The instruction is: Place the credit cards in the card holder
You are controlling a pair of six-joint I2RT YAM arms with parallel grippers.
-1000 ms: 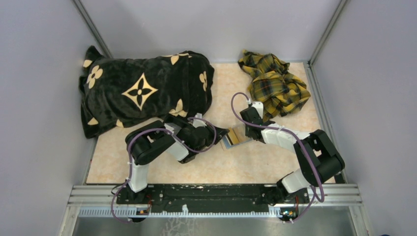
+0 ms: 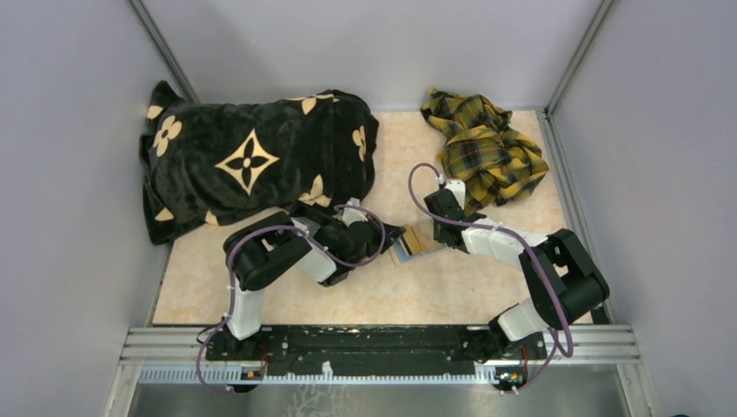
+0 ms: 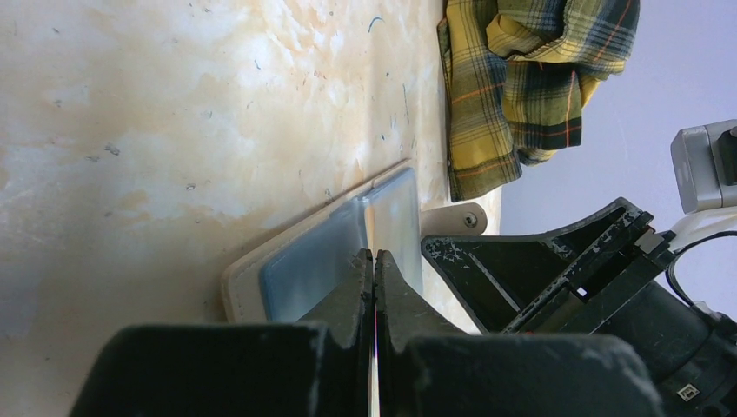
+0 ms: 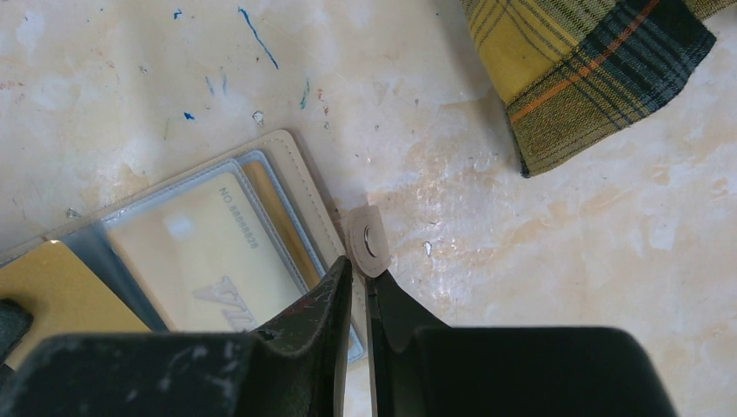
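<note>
The beige card holder (image 4: 306,174) with clear bluish sleeves lies on the table between my two arms. In the right wrist view a pale sleeve (image 4: 204,252) bears printed digits, and a gold-brown strip (image 4: 282,213) shows beside it. My right gripper is shut on the holder's snap tab (image 4: 368,241). At that view's lower left, a gold card (image 4: 65,291) stands over the sleeves, touched by a dark fingertip (image 4: 12,326). In the left wrist view, the card's thin edge (image 3: 370,228) runs between the fingers of my left gripper, which is shut on it.
A black patterned cushion (image 2: 261,156) fills the back left of the table. Behind my right gripper lies a crumpled yellow-green plaid cloth (image 2: 491,152). The table front (image 2: 417,300) is bare.
Very little differs. My left arm has shifted only slightly at its wrist, while my right arm and the card holder look unmoved.
</note>
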